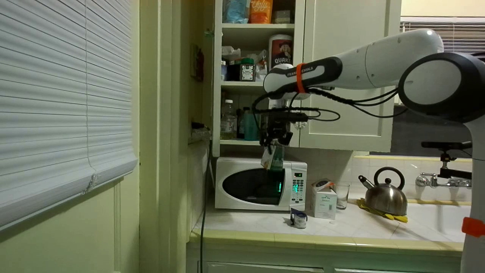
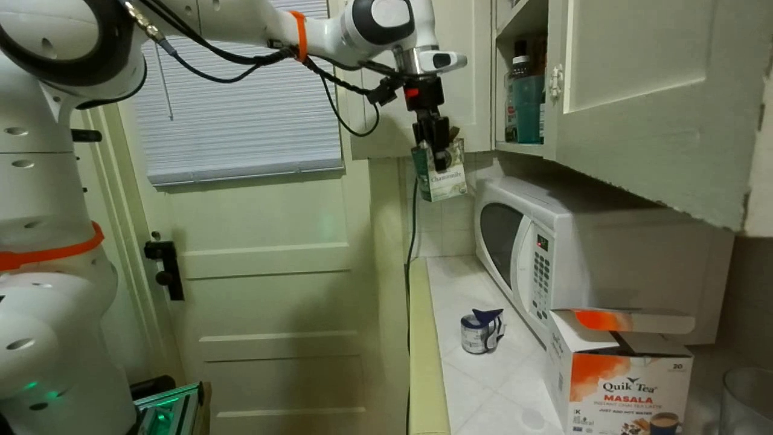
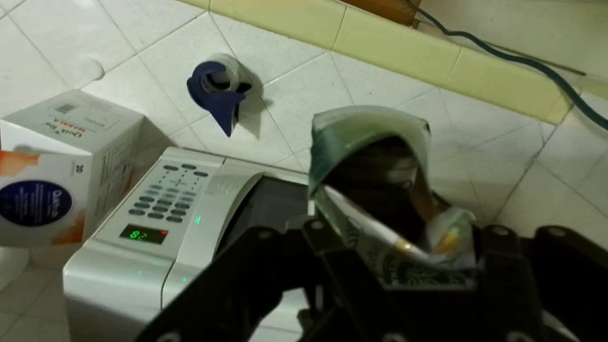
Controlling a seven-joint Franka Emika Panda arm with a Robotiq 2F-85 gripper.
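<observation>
My gripper (image 2: 439,161) is shut on a green and white chamomile box (image 2: 450,181), which hangs tilted in the air well above the counter. In exterior view 1 the box (image 1: 272,159) is in front of the top edge of the microwave (image 1: 254,206), below the open cupboard shelves. From the wrist, the box (image 3: 370,120) shows its top open and a dark inside, with one wall bent between my fingers. What the box contains is too dark to tell.
On the white counter (image 2: 464,388) stand a tape roll in a blue dispenser (image 2: 478,332) and an open Quik Tea box (image 2: 631,388). A kettle (image 1: 386,198) rests by the sink. Shelves of the cupboard (image 1: 254,85) hold jars and bottles; its door (image 2: 667,94) hangs open above the microwave.
</observation>
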